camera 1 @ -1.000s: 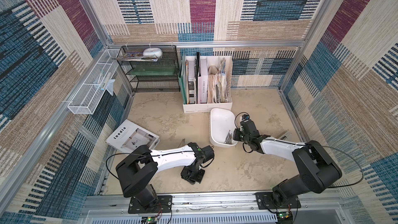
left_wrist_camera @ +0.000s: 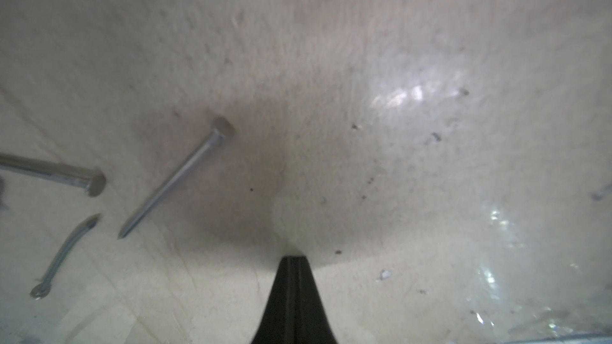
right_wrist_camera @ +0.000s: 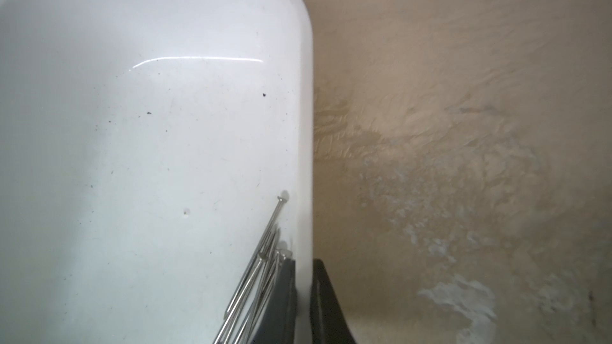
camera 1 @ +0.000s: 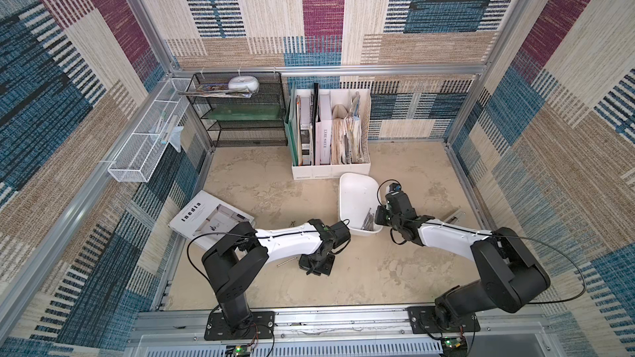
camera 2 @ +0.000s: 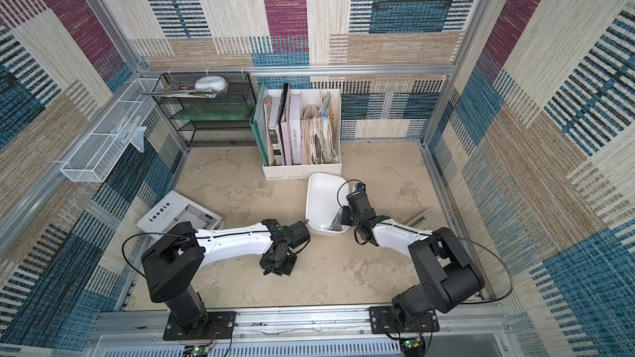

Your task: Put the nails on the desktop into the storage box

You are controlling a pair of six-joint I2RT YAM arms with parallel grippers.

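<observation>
Near the middle of the desk stands the white storage box [camera 1: 350, 191], with several nails [right_wrist_camera: 261, 267] lying inside along its right wall. My right gripper is shut on that wall's rim, one finger inside and one outside. In the left wrist view, my left gripper is shut, with nothing visible between its fingers, close over the bare desktop. To its upper left lies a nail [left_wrist_camera: 175, 178] with a flat head. Further left are a thicker nail [left_wrist_camera: 54, 173], cut by the frame edge, and a small bent nail [left_wrist_camera: 67, 254].
A white file holder [camera 1: 330, 170] full of folders stands behind the box. The book marked "Inedia [camera 1: 211, 218]" lies at the left, near my left arm. A thin metal piece [camera 2: 418, 218] lies by the right arm. The front middle of the desk has a few nails on it, just left of my left gripper.
My left arm has moved right and away from the front edge. The storage box and my right gripper have shifted slightly right together.
</observation>
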